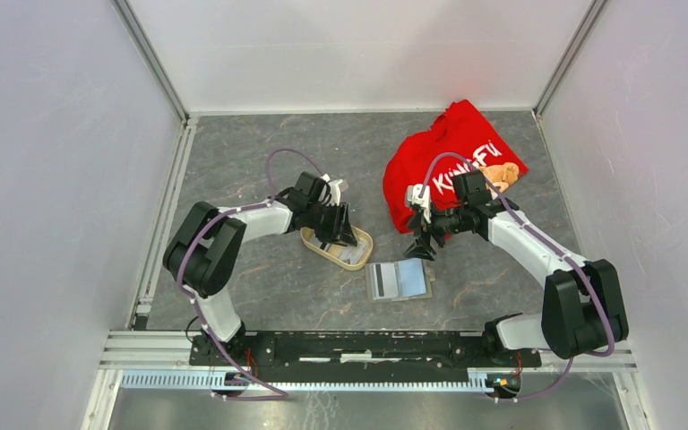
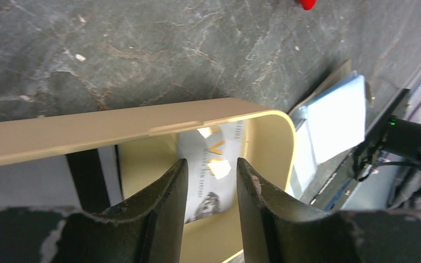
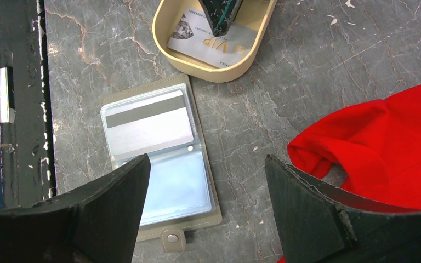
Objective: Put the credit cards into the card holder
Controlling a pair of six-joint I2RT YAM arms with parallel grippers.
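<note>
A cream oval tray [image 1: 364, 253] sits left of centre, holding cards, among them a white VIP card [image 2: 208, 181] and a card with a black stripe [image 2: 87, 181]. My left gripper is down in the tray over the VIP card, part open; whether anything is between its fingertips is unclear. The open card holder [image 1: 412, 278] lies just right of and nearer than the tray, a striped card in one sleeve, the blue sleeve [image 3: 176, 189] beside it. My right gripper hangs open above and behind the holder, nothing between its fingers.
A red garment [image 1: 425, 157] with a tan bear print lies at the back right, under and beside the right arm. The grey floor is clear at the back left and front left. Walls bound both sides and the back.
</note>
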